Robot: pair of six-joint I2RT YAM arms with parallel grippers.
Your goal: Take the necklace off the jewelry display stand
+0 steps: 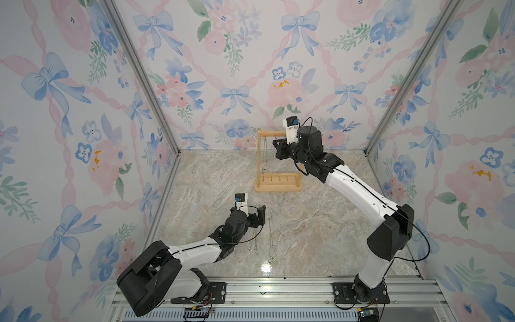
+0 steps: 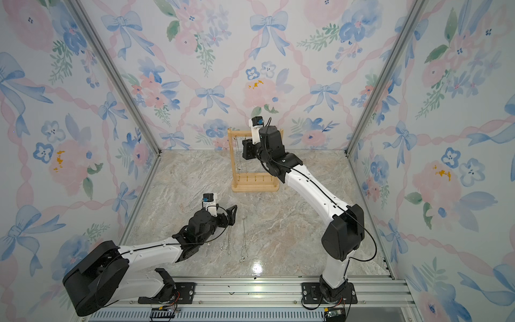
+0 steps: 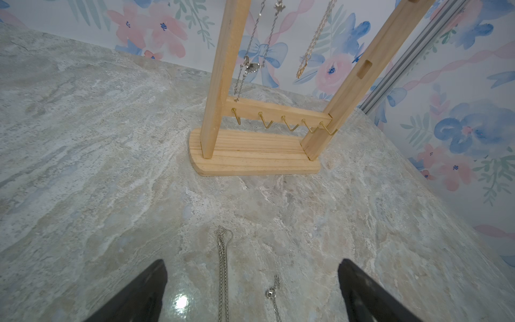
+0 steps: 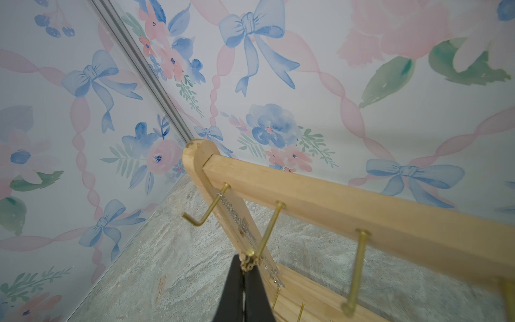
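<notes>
A wooden jewelry stand [image 1: 278,187] stands at the back centre, chains hanging from its hooks. My right gripper is raised at the top bar, shut; at its fingertips is a gold chain [image 4: 247,263] by the end of a hook [image 4: 271,228], apparently pinched between them. Another silver chain [image 4: 233,214] hangs near the leftmost hook. My left gripper stands open low in front of the stand, with nothing gripped, over the table.
Loose necklaces [image 3: 222,268] lie on the marble table [image 3: 107,161] before the stand. The table is clear to either side. Patterned walls enclose it at the back and sides.
</notes>
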